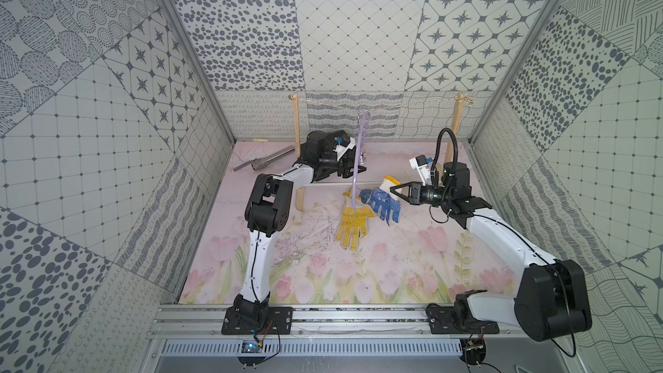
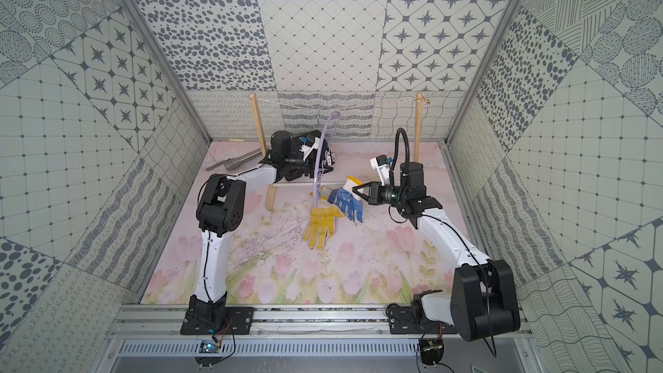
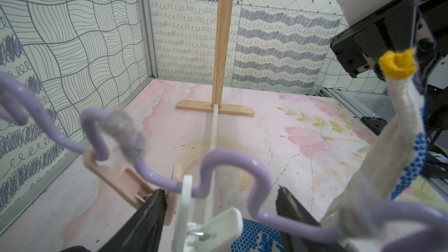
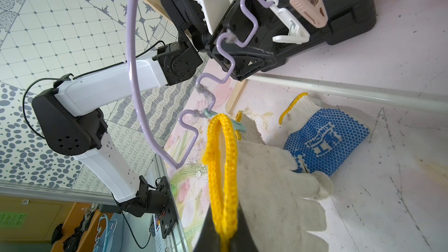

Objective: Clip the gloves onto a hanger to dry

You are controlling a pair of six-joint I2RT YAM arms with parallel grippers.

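A purple hanger with white and pink clips hangs from the line. A yellow glove hangs at its lower part. My right gripper is shut on a white-and-blue glove with yellow cuff, held beside the hanger. My left gripper is part open at the white clip on the hanger's far end; whether it touches the clip is unclear. Another blue-dotted glove lies on the table below.
Wooden posts carry the line above a white rod on the table. Metal tubes lie at the back left. The front of the table is clear.
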